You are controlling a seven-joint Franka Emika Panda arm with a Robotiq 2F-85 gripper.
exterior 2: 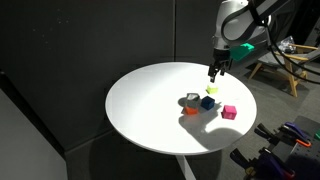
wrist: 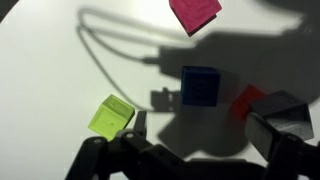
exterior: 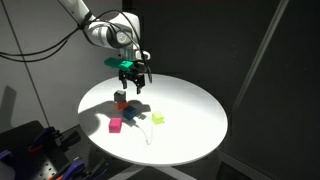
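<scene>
My gripper is open above the table, its two fingers wide apart and nothing between them. Just ahead of the gap in the wrist view lies a blue block (wrist: 200, 86). A grey block (wrist: 283, 113) appears to rest on top of an orange-red block (wrist: 246, 101), close to the right finger. To the left is a yellow-green block (wrist: 111, 117), and a pink block (wrist: 195, 12) is cut off by the top edge. From the side, the gripper (exterior: 133, 88) hangs beside and above the grey block (exterior: 120, 97).
The round white table (exterior: 190, 115) has wide free room away from the blocks. Shadows of the arm and its cables fall across the surface. A wooden chair (exterior 2: 292, 50) stands behind the table.
</scene>
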